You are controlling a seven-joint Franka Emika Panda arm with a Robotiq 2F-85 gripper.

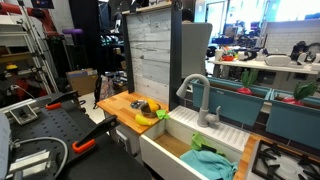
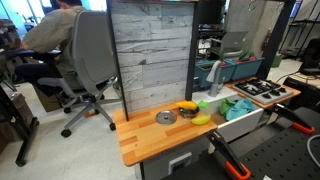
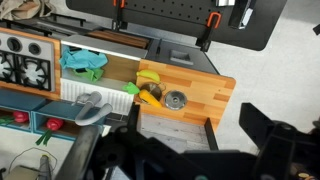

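My gripper is open, its dark fingers apart at the bottom of the wrist view and nothing between them. It hangs over the wooden counter. On that counter lie a yellow banana, a silver pot, a round metal dish, an orange-yellow item and a small green item. A teal cloth is in the sink basin. Neither exterior view clearly shows the gripper.
A grey faucet rises behind the sink, with a stove beyond it to the right. The white plank panel stands upright along the counter's back. Blue bins holding red-and-green items line the rear. Bare wood surrounds the metal dish.
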